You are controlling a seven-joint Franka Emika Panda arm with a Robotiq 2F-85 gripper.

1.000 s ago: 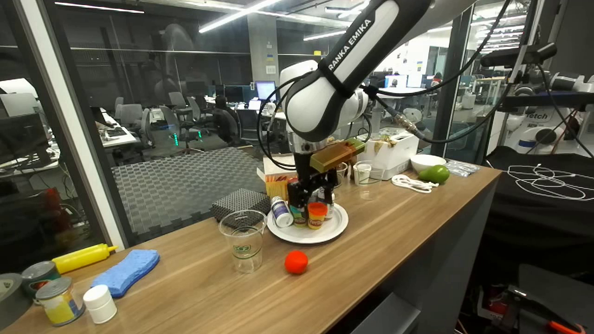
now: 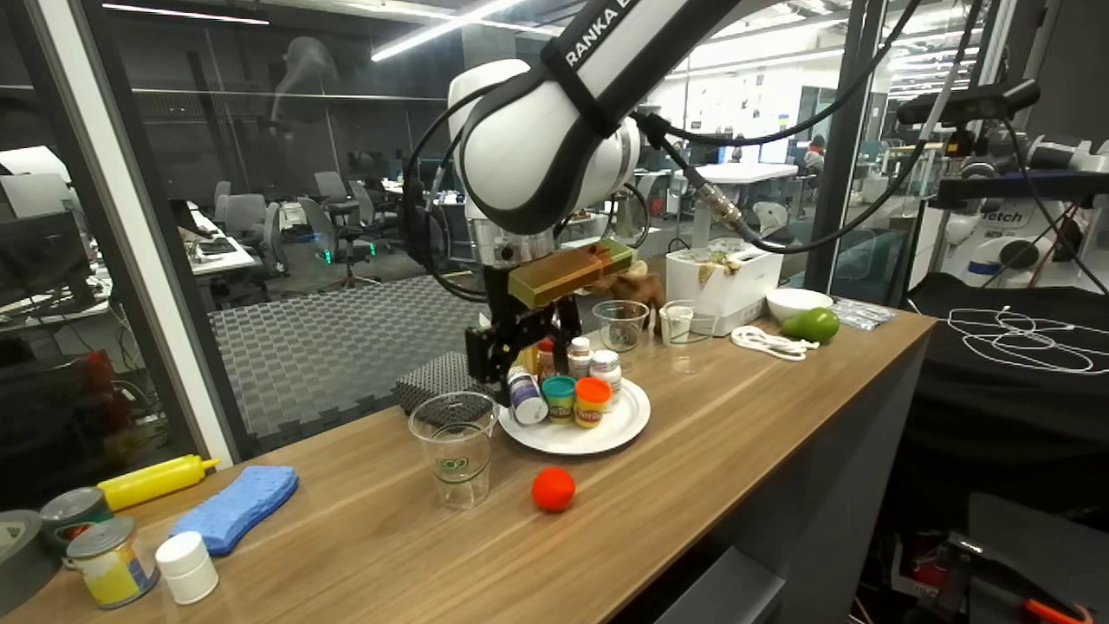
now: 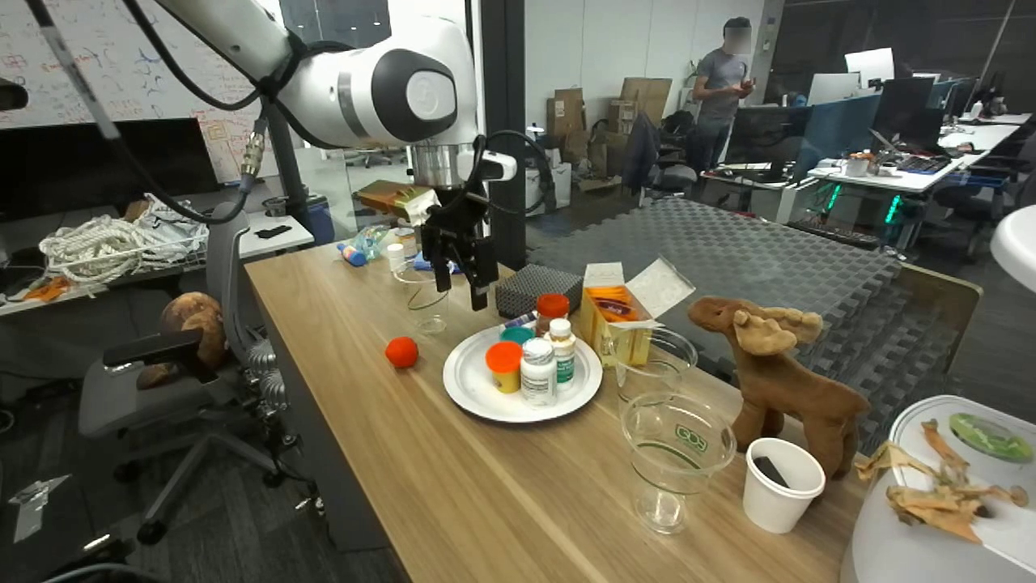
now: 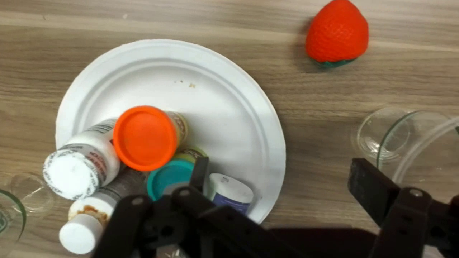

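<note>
My gripper stands open with nothing between its fingers, above the left rim of the white plate (image 2: 561, 442) in exterior view 1. On that plate are an orange-lidded tub (image 4: 145, 138), a teal-lidded tub (image 4: 171, 176), white bottles (image 3: 538, 372) and a red-lidded jar (image 3: 553, 309). A white and purple bottle (image 2: 527, 397) lies tilted at the plate's edge, partly hidden by a finger in the wrist view. Apart from the plate, a red toy strawberry (image 4: 337, 32) rests on the table. A clear cup (image 2: 453, 458) stands beside the plate.
A black mesh box (image 3: 537, 291) and an open yellow box (image 3: 614, 316) sit behind the plate. Clear cups (image 3: 672, 457), a white cup (image 3: 779, 486) and a brown toy moose (image 3: 791, 379) crowd one side. The table's front strip is mostly clear.
In exterior view 1 the arm has moved left and up, taking the gripper from over the tubs to the plate's left side. The objects on the plate look unmoved.
</note>
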